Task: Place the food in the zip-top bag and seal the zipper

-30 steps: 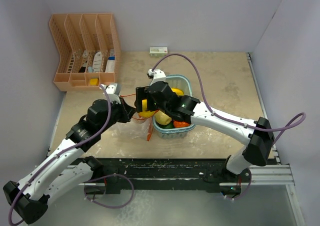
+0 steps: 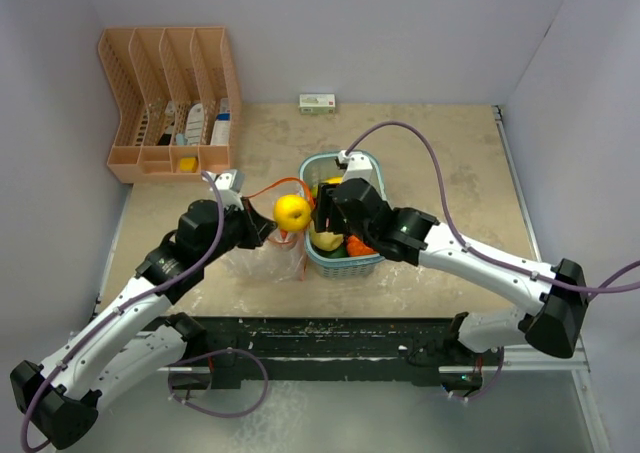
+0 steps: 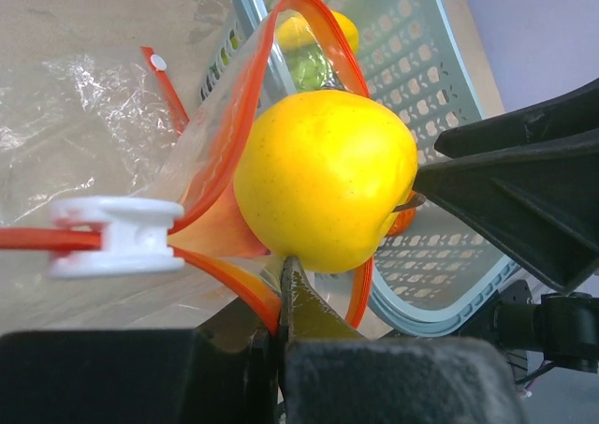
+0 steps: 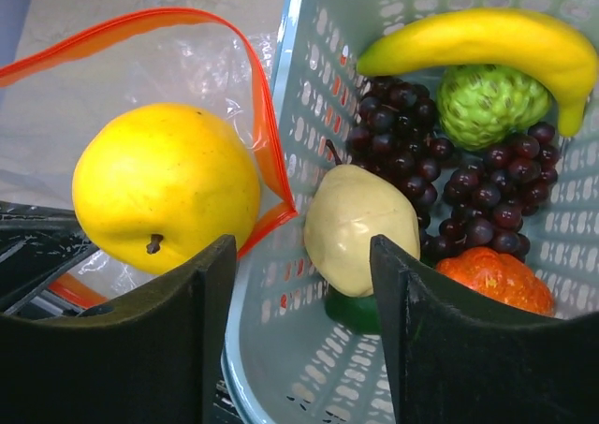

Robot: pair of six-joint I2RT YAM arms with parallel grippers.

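A yellow apple (image 2: 292, 212) (image 3: 323, 176) (image 4: 165, 185) sits in the mouth of the clear bag (image 3: 84, 134) with its red zipper strip and white slider (image 3: 117, 237). My left gripper (image 2: 262, 227) is shut at the bag's edge, just under the apple. My right gripper (image 2: 325, 208) stands open above the basket's left rim, to the apple's right, with nothing between its fingers.
The blue basket (image 4: 253, 368) holds a banana (image 4: 468, 40), grapes (image 4: 398, 134), a green lumpy fruit (image 4: 491, 106), a pale fruit (image 4: 360, 227) and an orange pepper (image 4: 496, 284). A peach-coloured organiser (image 2: 130, 163) stands back left. The table's right part is clear.
My right gripper has moved right, away from over the apple toward the basket, uncovering the apple in the top view. The left arm has stayed nearly still.
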